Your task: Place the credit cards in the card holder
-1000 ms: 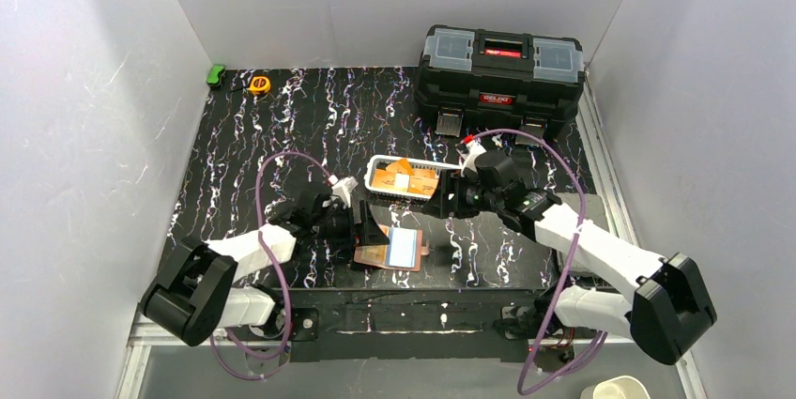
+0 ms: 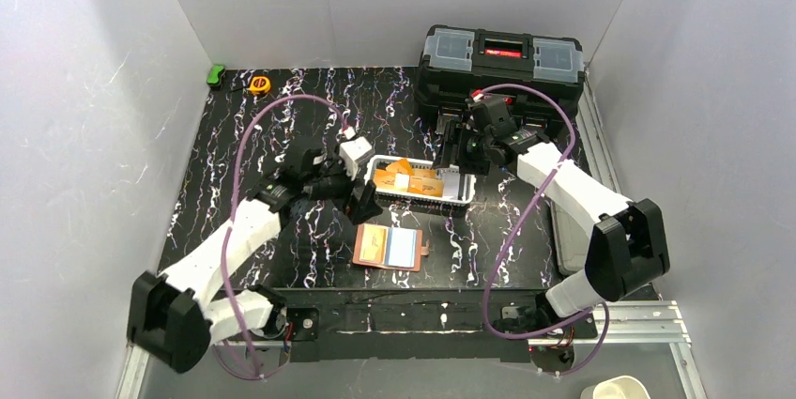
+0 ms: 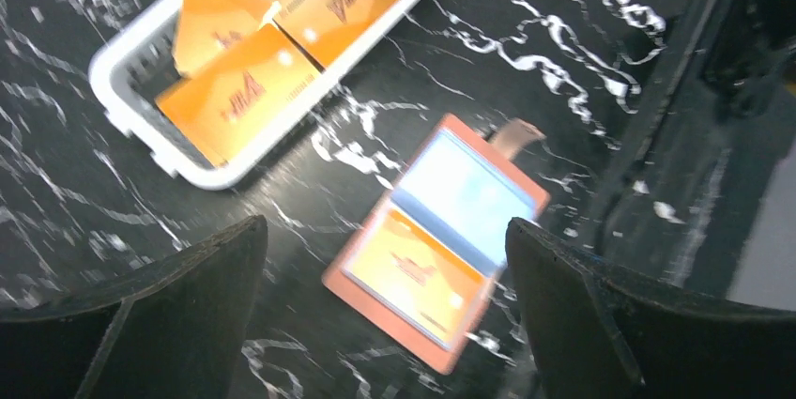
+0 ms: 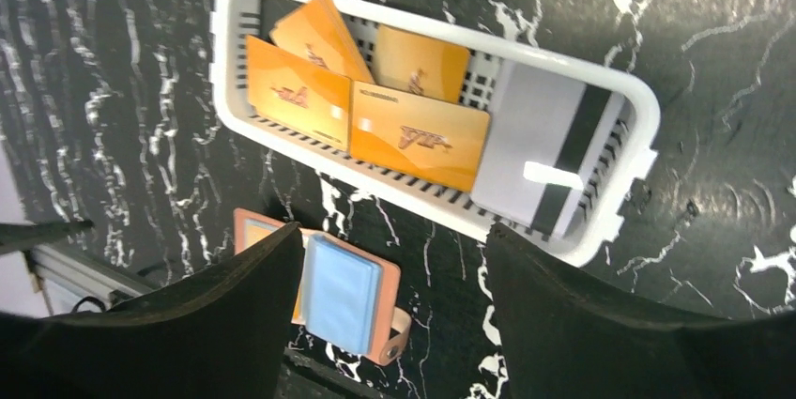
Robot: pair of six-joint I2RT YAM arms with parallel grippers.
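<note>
The brown card holder lies spread flat near the table's front edge. A gold card sits in its left-hand sleeve, and the right-hand side shows pale blue sleeves. Behind it stands a white basket with several gold cards and a silver card with a dark stripe. My left gripper is open above the table between holder and basket, empty. My right gripper is also open and empty, above the basket's right end. The basket's right end is partly covered by it in the top view.
A black toolbox stands at the back right. An orange tape roll and a green object lie at the far left corner. Bare table stretches left of the basket and right of the holder.
My left gripper has risen away from the holder and swung towards the basket. The right gripper has moved back and up over the basket. The holder and its gold card have stayed put.
</note>
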